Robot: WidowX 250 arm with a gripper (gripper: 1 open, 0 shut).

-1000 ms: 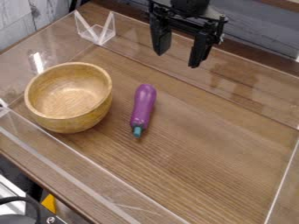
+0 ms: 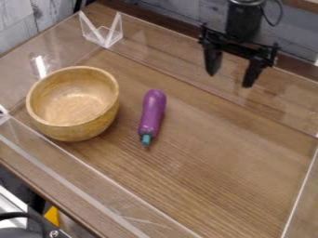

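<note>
My black gripper (image 2: 239, 58) hangs over the back right of the wooden surface, its fingers spread apart with bare wood visible between them. A purple eggplant-like object (image 2: 154, 113) with a teal tip lies near the middle, apart from the gripper, toward the front left of it.
A tan bowl (image 2: 72, 121) sits at the left. A clear V-shaped plastic piece (image 2: 104, 30) stands at the back left. The front and right of the wooden surface (image 2: 218, 167) are clear. A raised edge runs along the back right.
The gripper has moved right, away from the area above the eggplant. The eggplant and bowl show no clear movement.
</note>
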